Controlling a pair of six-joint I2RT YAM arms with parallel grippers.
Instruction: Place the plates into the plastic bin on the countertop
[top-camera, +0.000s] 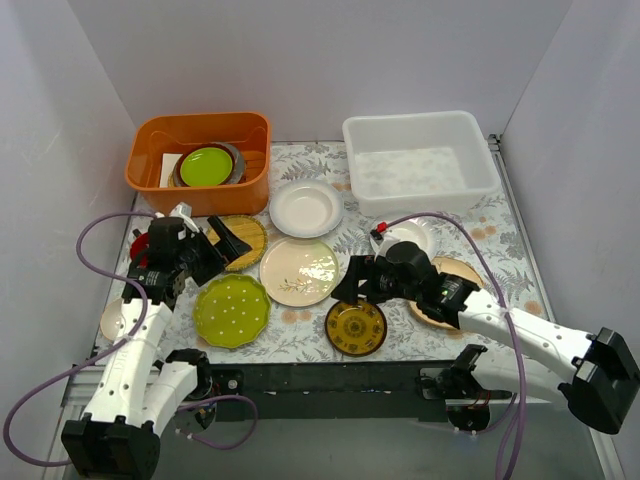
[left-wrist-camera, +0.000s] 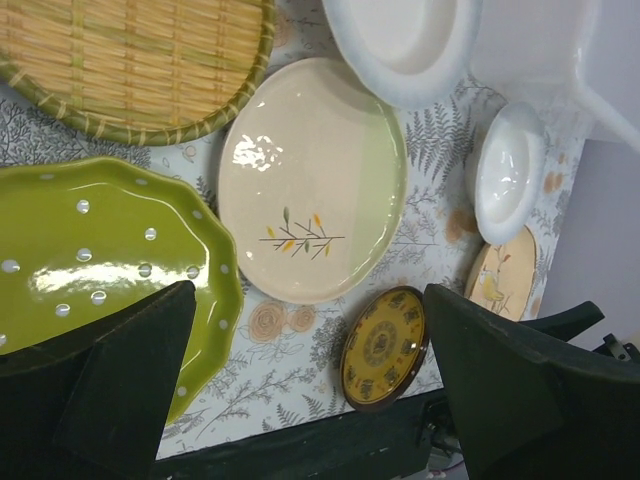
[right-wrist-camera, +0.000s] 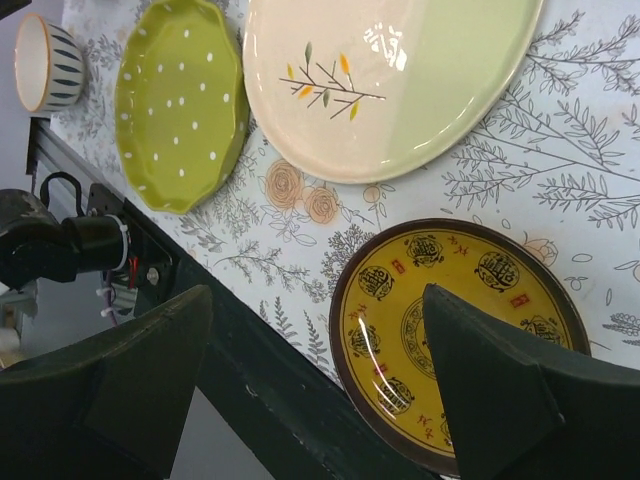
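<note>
My left gripper (top-camera: 222, 242) stands open over the left side, above the wicker plate (left-wrist-camera: 120, 60) and green dotted plate (top-camera: 232, 312). My right gripper (top-camera: 355, 282) is open just behind and over the brown-yellow plate (top-camera: 355, 333), which lies between its fingers in the right wrist view. The cream plate (top-camera: 298, 270) lies centre, with a white plate (top-camera: 305, 208) behind it; another white plate (left-wrist-camera: 508, 170) and a tan plate (left-wrist-camera: 500, 275) lie on the right, partly hidden by the right arm in the top view. The orange plastic bin (top-camera: 180, 195) holds several stacked plates.
A translucent white bin (top-camera: 420, 185) stands empty at the back right. Walls enclose the back and sides. A red cup (top-camera: 138, 243) sits at the far left, partly behind my left arm. The counter's dark front edge (top-camera: 300, 375) runs along the bottom.
</note>
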